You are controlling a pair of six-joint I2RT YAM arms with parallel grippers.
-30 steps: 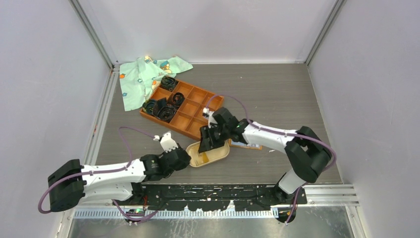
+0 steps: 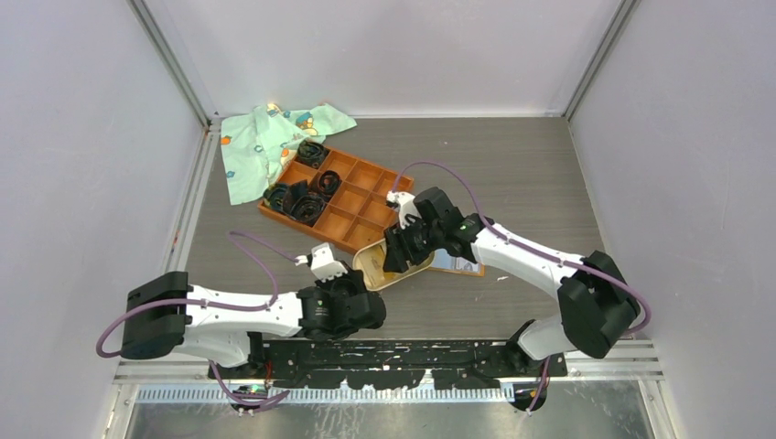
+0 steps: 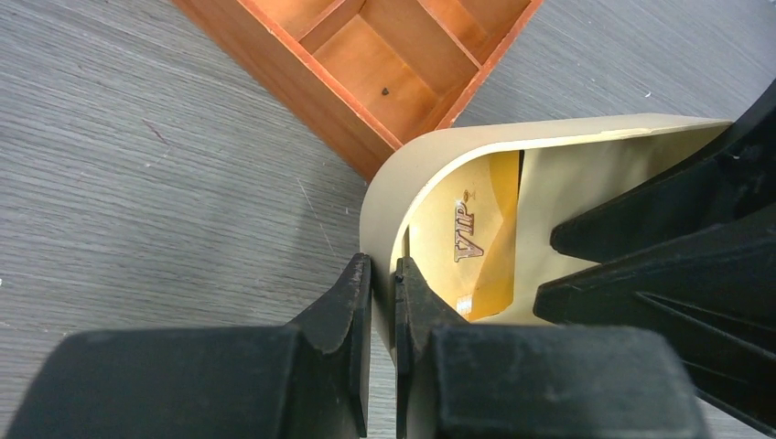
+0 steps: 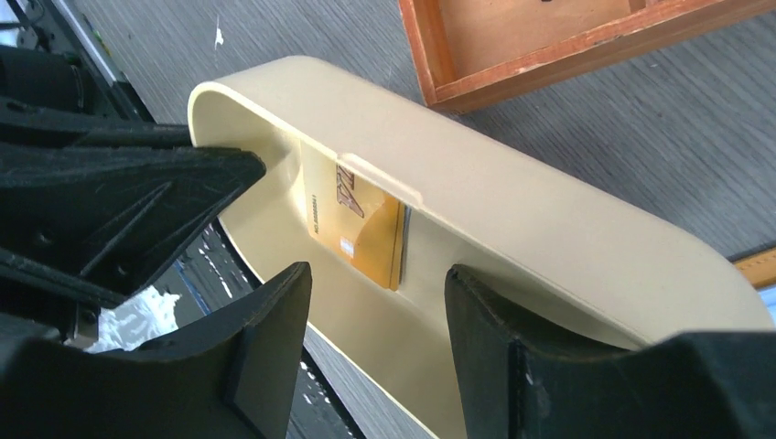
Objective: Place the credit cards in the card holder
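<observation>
A beige tray (image 3: 659, 121) holds a yellow card printed "VIP" (image 3: 490, 238); a dark edge shows beside the card. Shut on the tray's end wall is my left gripper, one finger outside and one inside. My right gripper reaches into the tray with its fingers apart. Between its fingertips and the end wall, the card (image 4: 361, 224) lies uncovered by either finger. East of the tray in the top view, a light-blue item with an orange edge (image 2: 458, 262) is partly hidden; I cannot tell whether this is the holder.
Just behind the tray, an orange compartment box (image 2: 368, 174) has several black coils (image 2: 308, 209) in its left part. A green patterned cloth (image 2: 247, 160) lies at the back left. Bare table extends at the back right.
Both grippers and the tray have shifted right over the last second.
</observation>
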